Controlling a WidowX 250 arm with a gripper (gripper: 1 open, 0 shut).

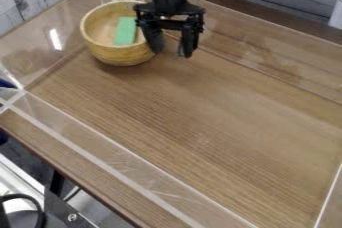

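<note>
My black gripper [171,36] hangs at the top middle, just right of a round yellow-tan bowl [118,54], with its two fingers apart and nothing visible between them. Inside the bowl a light green block [126,30] stands tilted against the wall.
The wooden table [201,142] is bare to the right and in front. Clear plastic walls run along its edges. A pale wall stands behind, and a black cable lies at the lower left.
</note>
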